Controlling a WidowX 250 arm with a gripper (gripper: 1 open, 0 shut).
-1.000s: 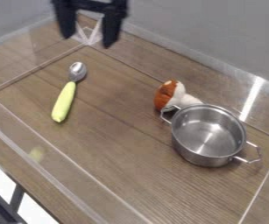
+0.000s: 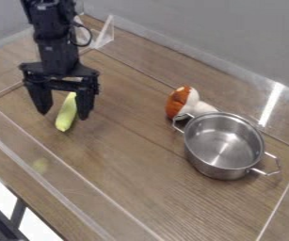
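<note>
My black gripper (image 2: 61, 99) is low at the left, open, its fingers on either side of a pale yellow-green elongated object (image 2: 68, 115) lying on the wooden surface. The upper part of that object is hidden under the gripper.
A steel pot (image 2: 223, 144) with two handles stands at the right. An orange-and-white object (image 2: 184, 103) lies just behind it. Clear panels edge the wooden surface (image 2: 134, 179) at left and back. The middle and front are free.
My arm has come down and toward the front from the top of the view to the yellow-green object, now covering its upper part. The pot has not moved.
</note>
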